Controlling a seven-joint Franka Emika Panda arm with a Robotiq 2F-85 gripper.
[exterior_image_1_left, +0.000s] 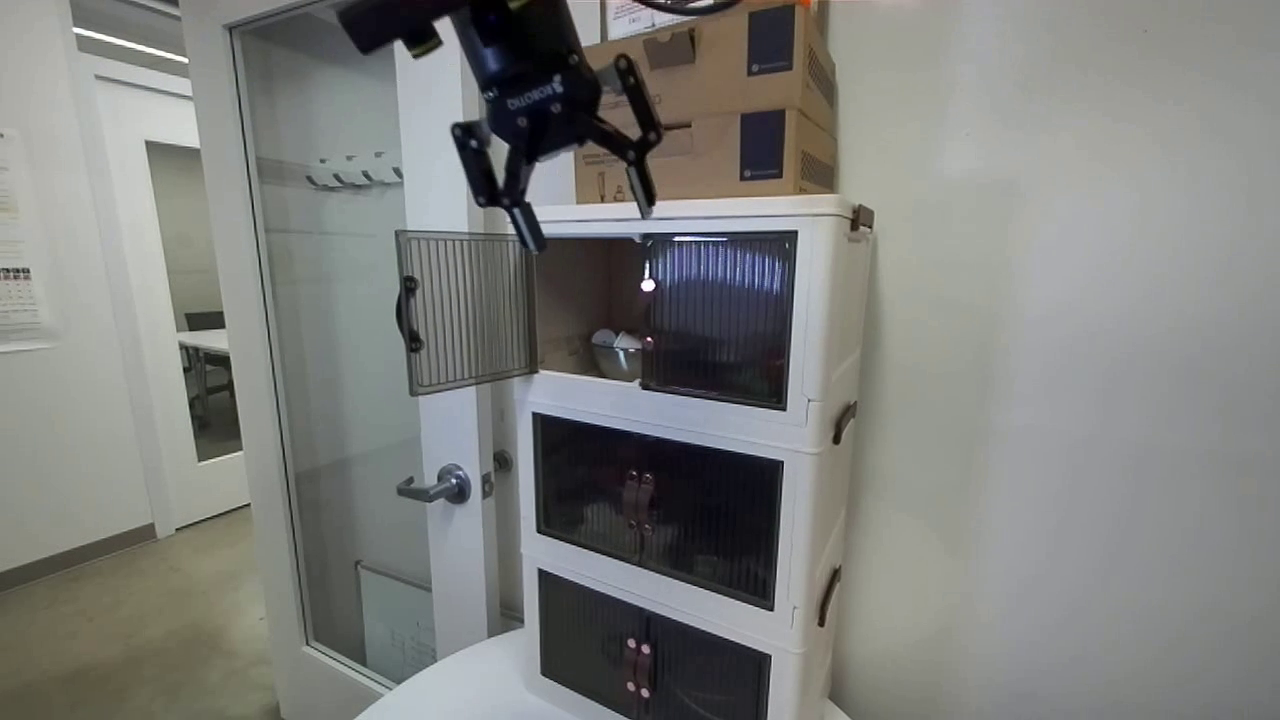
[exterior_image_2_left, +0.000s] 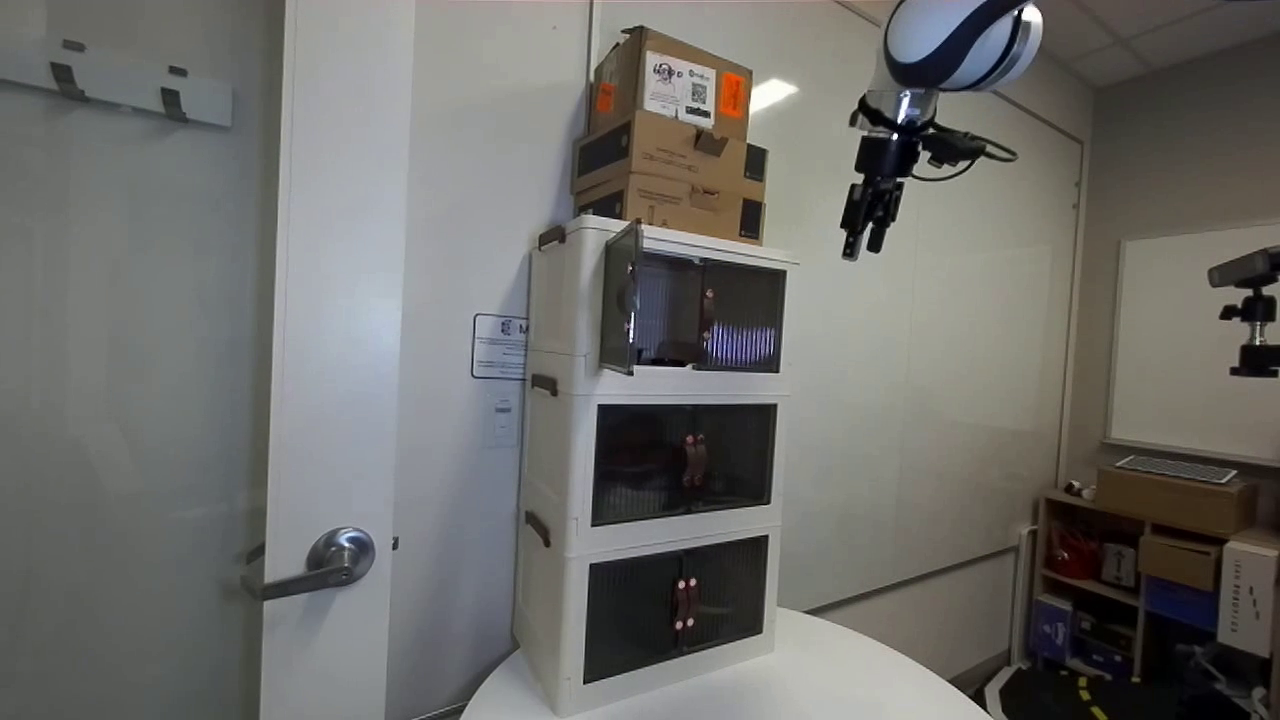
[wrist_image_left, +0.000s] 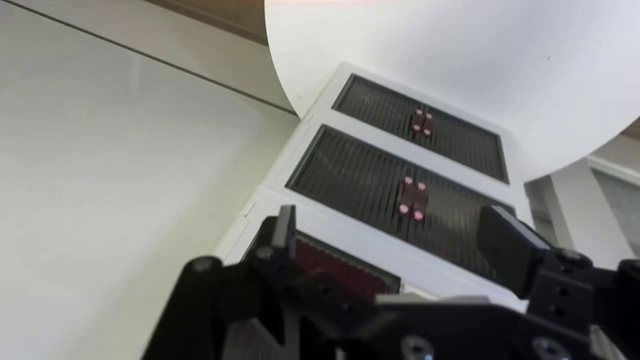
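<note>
High in exterior view 1, my gripper (exterior_image_1_left: 588, 223) points downward with its fingers spread and nothing between them. It appears in front of the top of a white three-tier cabinet (exterior_image_1_left: 672, 420). Exterior view 2 shows the gripper (exterior_image_2_left: 864, 248) in the air to the right of the cabinet, clear of it. The top tier's left door (exterior_image_1_left: 468, 314) is swung open, while its right door (exterior_image_1_left: 720, 318) is closed. Inside the opening sits a clear bowl (exterior_image_1_left: 619, 361) with white items. In the wrist view, both fingers (wrist_image_left: 510, 246) stand wide apart in front of the cabinet doors.
Cardboard boxes (exterior_image_1_left: 708, 150) are stacked on the cabinet. The middle doors (exterior_image_2_left: 684, 462) and bottom doors (exterior_image_2_left: 675, 610) are closed. A round white table (exterior_image_2_left: 828, 672) carries the cabinet. A wall stands behind, and a glass door (exterior_image_1_left: 330, 360) is at the left.
</note>
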